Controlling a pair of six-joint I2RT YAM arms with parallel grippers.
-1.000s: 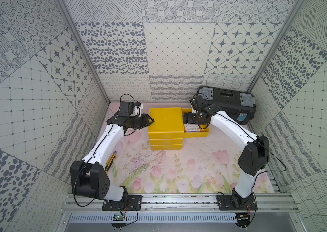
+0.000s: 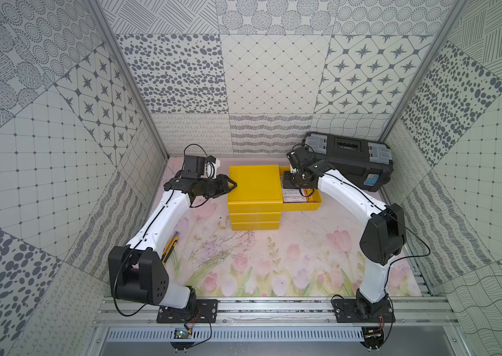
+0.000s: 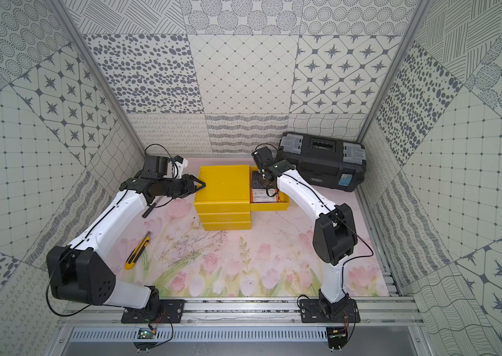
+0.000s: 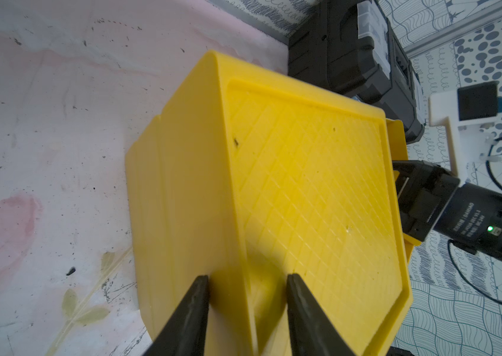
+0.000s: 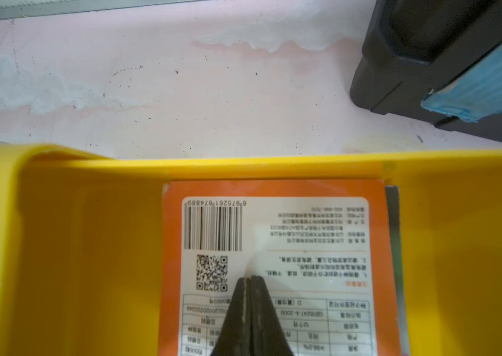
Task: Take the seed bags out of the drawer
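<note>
The yellow drawer (image 2: 304, 207) is pulled out to the right of the yellow cabinet (image 2: 255, 182). An orange-bordered seed bag (image 5: 316, 228) lies flat in it, label up, and the edge of a darker bag (image 5: 395, 237) peeks out underneath. Over the label, my right gripper is shut with its fingertips together and nothing between them; the bag is outside them. Across the cabinet's upper left edge, my left gripper stands open, one finger on each side of the corner. The lower part of the bag is out of the right wrist view.
Behind and right of the drawer sits a black toolbox (image 2: 349, 159). A yellow utility knife (image 3: 137, 251) rests near the left arm, with a dark slim object (image 3: 150, 209) behind it. The flowered table (image 2: 298, 255) in front is clear.
The right arm has shifted slightly to the left. My right gripper closed over the orange-bordered seed bag without getting hold of it. The bag still lies in the drawer, and the left arm has not moved.
</note>
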